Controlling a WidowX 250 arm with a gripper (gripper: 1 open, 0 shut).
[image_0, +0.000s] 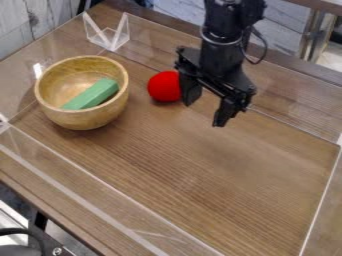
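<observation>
My gripper (214, 98), black and pointing down, hangs low over the upper middle of the wooden table, just right of a red ball-like object (166, 86). Its fingers are open. A yellow bowl (80, 115) on the left holds a green oblong object (92, 93).
A clear, wire-like or plastic item (104, 32) stands at the upper left. The right and lower middle of the wooden table (227, 190) are free. Dark cables lie at the lower left corner.
</observation>
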